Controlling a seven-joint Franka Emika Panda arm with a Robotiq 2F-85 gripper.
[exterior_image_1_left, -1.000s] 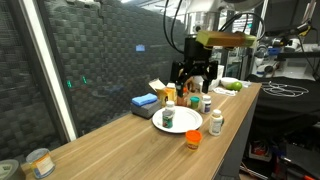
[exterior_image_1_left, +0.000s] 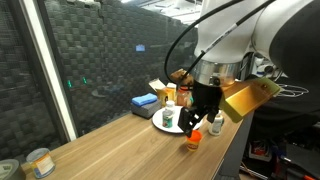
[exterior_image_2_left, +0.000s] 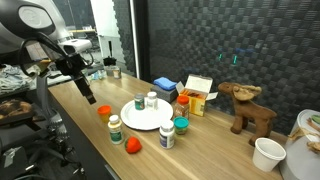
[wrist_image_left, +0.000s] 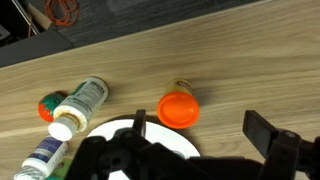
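A small orange cup (exterior_image_1_left: 194, 142) stands on the wooden table near its front edge, and in exterior view 2 the cup (exterior_image_2_left: 104, 113) is left of the plate. My gripper is open above it; the wrist view shows the orange cup (wrist_image_left: 178, 105) between the spread fingers, a little nearer the left one. Nothing is held. The white plate (exterior_image_2_left: 146, 121) carries two small bottles; in the wrist view the arm hides part of this plate (wrist_image_left: 104, 129).
Near the cup are a capped bottle (exterior_image_2_left: 115, 129), a red tomato (exterior_image_2_left: 133, 146) and another bottle (exterior_image_2_left: 167, 135). Behind stand a teal cup (exterior_image_2_left: 181, 125), an open yellow box (exterior_image_2_left: 200, 91) and a toy moose (exterior_image_2_left: 247, 109). Bare table (exterior_image_1_left: 110, 155) lies left of the cup in exterior view 1.
In exterior view 1 my gripper has come lower and nearer the camera, from above the plate area to just over the orange cup. The objects have stayed where they were.
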